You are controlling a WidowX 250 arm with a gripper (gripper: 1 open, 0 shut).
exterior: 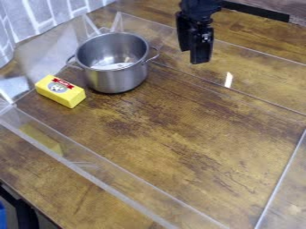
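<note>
The black gripper (195, 43) hangs over the wooden table at the top middle, open, to the right of and behind a steel pot (114, 76). Nothing shows between its fingers. The pot stands at the upper left, with something pale inside it that is too small to make out. A yellow box (60, 91) with a small printed label lies left of the pot, toward the front.
Clear plastic edging runs along the left side and down the right. A small white mark (228, 79) is on the table right of the pot. The middle and right of the table (180, 152) are clear.
</note>
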